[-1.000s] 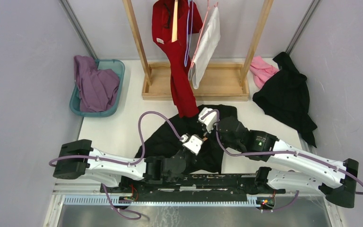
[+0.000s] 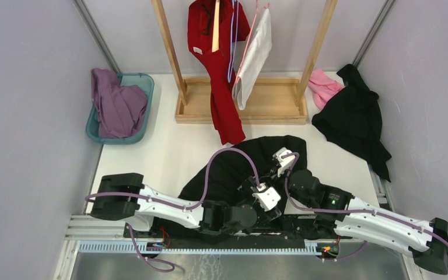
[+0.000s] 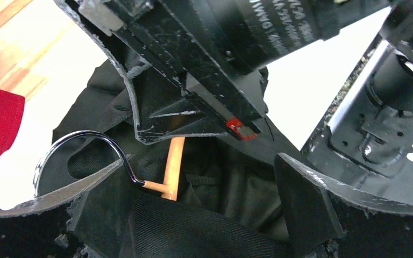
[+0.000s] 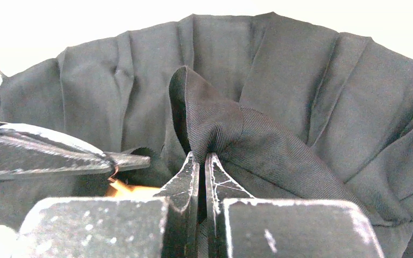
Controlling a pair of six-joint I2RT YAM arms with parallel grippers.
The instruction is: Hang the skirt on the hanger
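Observation:
The black skirt [image 2: 207,181] lies spread and wrinkled on the white table, partly under both arms. In the left wrist view, a hanger [image 3: 173,166] with an orange bar and a curved metal hook [image 3: 88,133] rests among the dark folds. My left gripper is open, its two fingers spread wide on either side of the cloth and the hanger's neck. My right gripper is shut on a raised fold of the skirt [image 4: 215,115]. Most of the hanger's bar is hidden by cloth and the right gripper.
A wooden rack [image 2: 268,116] at the back holds a red garment [image 2: 224,99] and a white cloth [image 2: 254,64]. A teal basket [image 2: 146,93] with purple cloth is at left. Black cloth [image 2: 353,122] and pink cloth [image 2: 325,87] lie at right. The two grippers are very close together.
Both arms have shifted right and slightly toward the front edge, and the skirt has slid the same way, its far corner now further from the red garment.

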